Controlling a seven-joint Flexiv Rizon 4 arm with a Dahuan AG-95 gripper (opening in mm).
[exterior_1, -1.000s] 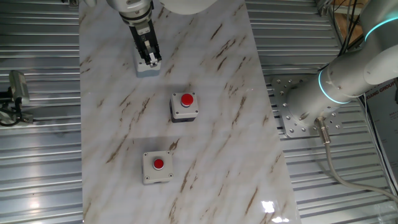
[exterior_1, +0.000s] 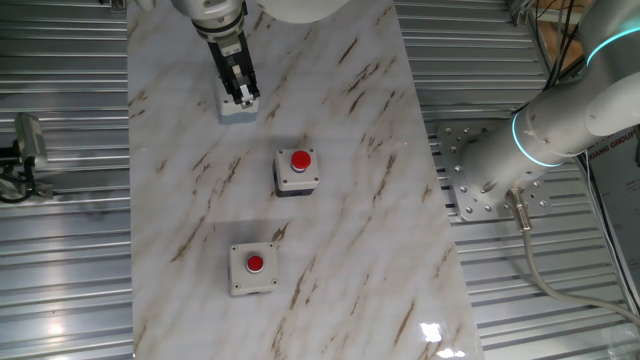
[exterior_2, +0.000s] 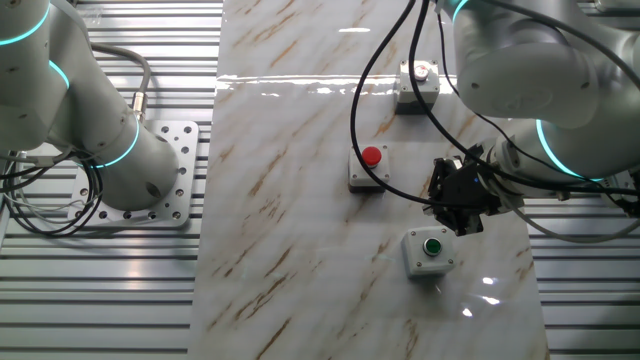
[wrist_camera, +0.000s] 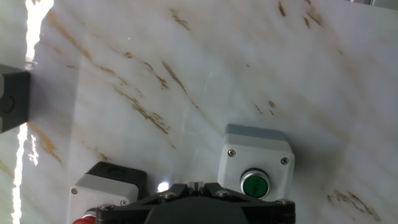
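Observation:
A white box with a green button (wrist_camera: 255, 185) lies right of the lower middle in the wrist view. In exterior view 2 the same green-button box (exterior_2: 422, 264) is seen whole. My gripper (exterior_1: 245, 97) covers its button in exterior view 1, where only part of the box (exterior_1: 238, 117) shows. The black fingers come together at the bottom of the wrist view, shut, with nothing visible between them. The gripper appears above and beside the green-button box, apart from it.
A box with a raised red button (exterior_1: 300, 160) stands mid-table. Another box with a smaller red button (exterior_1: 255, 263) is farther from the gripper. My arm's base (exterior_1: 500, 165) is mounted beside the marble tabletop (exterior_1: 370, 250). Black cables (exterior_2: 355, 110) hang over the table in exterior view 2.

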